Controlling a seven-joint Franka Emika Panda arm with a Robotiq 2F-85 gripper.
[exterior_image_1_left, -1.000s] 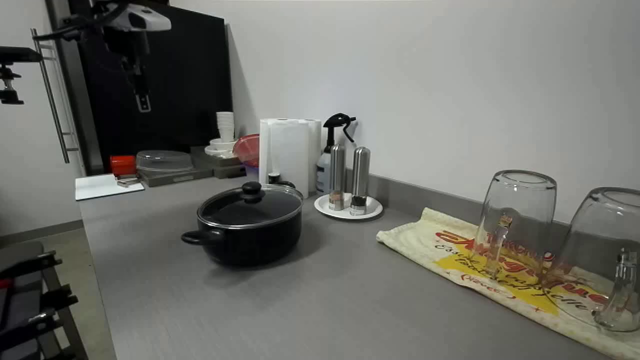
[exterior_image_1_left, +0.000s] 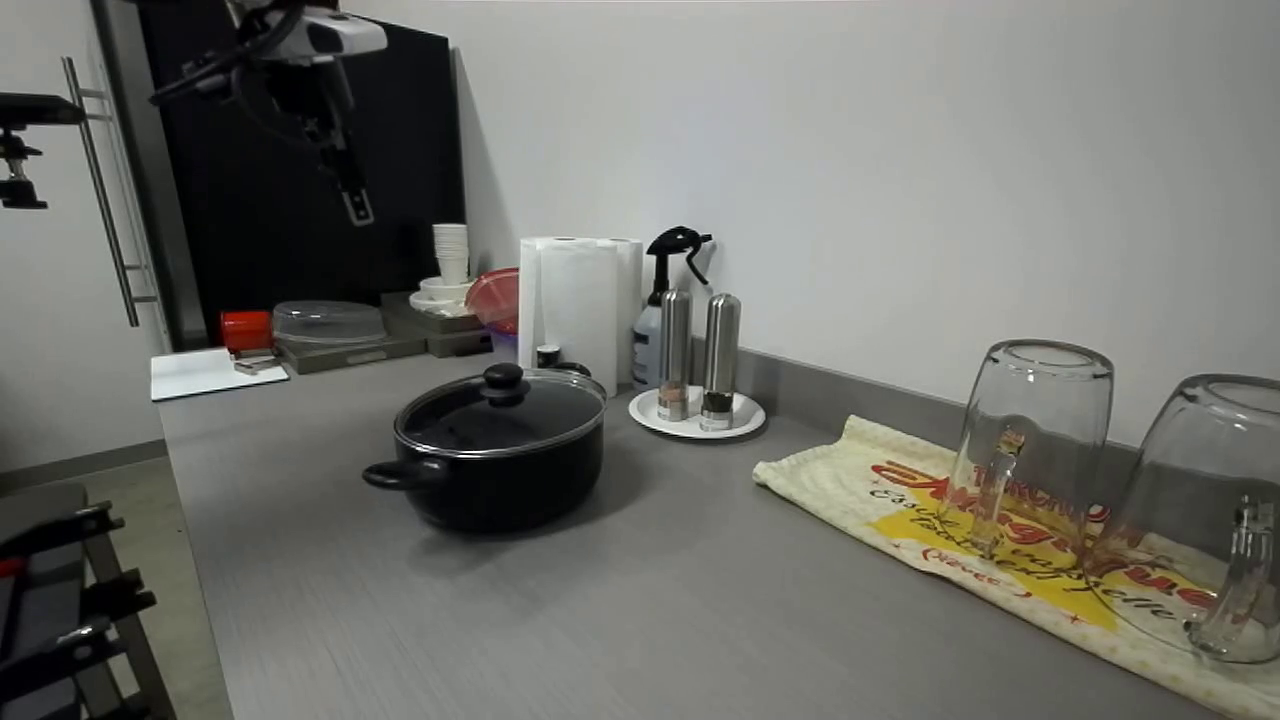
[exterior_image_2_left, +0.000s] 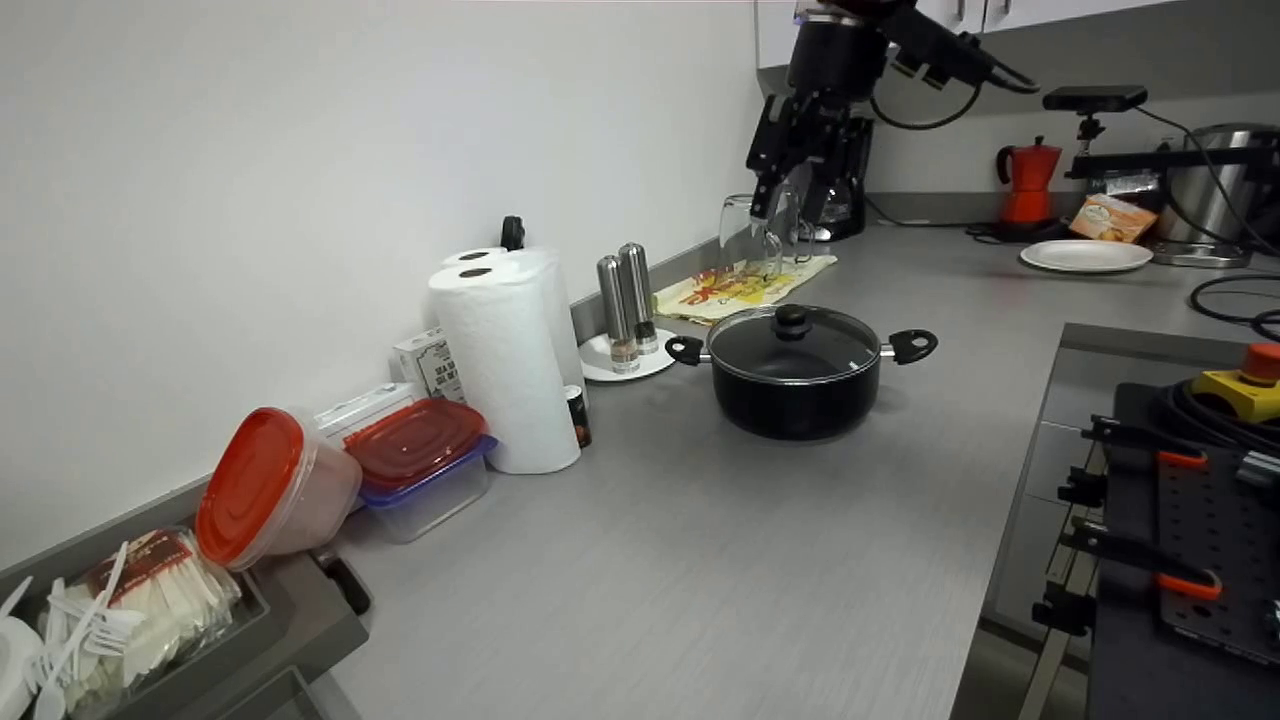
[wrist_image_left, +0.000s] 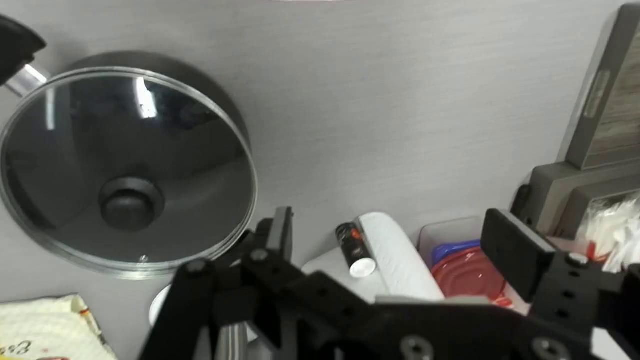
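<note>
With its glass lid on, a black pot (exterior_image_1_left: 504, 480) stands on the grey counter; a round black knob (exterior_image_2_left: 791, 320) tops the lid. My gripper (exterior_image_2_left: 788, 206) is held well above the counter, open and empty. In the wrist view the gripper has its fingers wide apart, one finger pad (wrist_image_left: 510, 252) on the right and the other close to the pot's rim in the picture. That view looks down on the lid (wrist_image_left: 132, 150) at left. From exterior view 1 the gripper (exterior_image_1_left: 357, 214) appears high at the upper left.
Paper towel rolls (exterior_image_2_left: 510, 372), steel mills (exterior_image_1_left: 720, 348) on a white plate (exterior_image_1_left: 750, 418) and a spray bottle (exterior_image_1_left: 648, 342) line the wall. Upturned glass mugs (exterior_image_1_left: 1034, 444) rest on a printed towel (exterior_image_1_left: 828, 474). Plastic containers (exterior_image_2_left: 420, 498) and a cutlery tray (exterior_image_2_left: 258, 624) occupy one end. The front counter is bare.
In exterior view 1 the arm and gripper have shifted to the right, staying at about the same height. The pot and the other objects on the counter have not moved.
</note>
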